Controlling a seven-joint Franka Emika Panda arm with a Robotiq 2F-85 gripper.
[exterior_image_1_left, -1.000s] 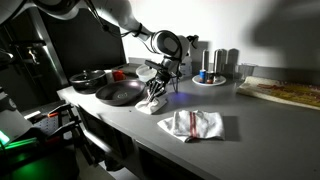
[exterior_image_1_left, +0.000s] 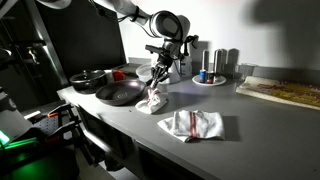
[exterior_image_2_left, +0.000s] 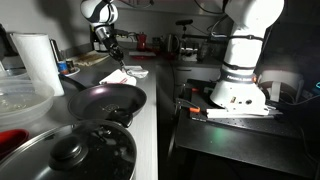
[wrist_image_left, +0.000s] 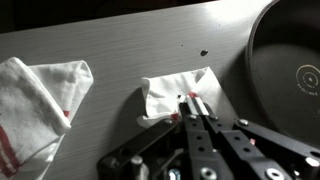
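A small white cloth with red marks (exterior_image_1_left: 151, 103) lies bunched on the counter beside the dark pan (exterior_image_1_left: 120, 93). Above it my gripper (exterior_image_1_left: 153, 86) points down, shut, and a peak of the cloth rises to its fingertips. In the wrist view the cloth (wrist_image_left: 165, 92) spreads out from under the gripper, whose fingers appear closed on a fold of it. A second white cloth with red stripes (exterior_image_1_left: 193, 125) rests folded nearer the counter's front, also visible as a folded towel (wrist_image_left: 35, 110) in the wrist view.
Behind the arm stands a tray with bottles and cups (exterior_image_1_left: 208, 78). A lidded pot (exterior_image_1_left: 88, 80) is at the far left, and a wooden board (exterior_image_1_left: 285, 91) lies at the back right. Right of the folded cloth the grey counter (exterior_image_1_left: 265, 140) is bare.
The small cloth's peak has come up with it and the bundle looks taller. The folded cloth has stayed in place.
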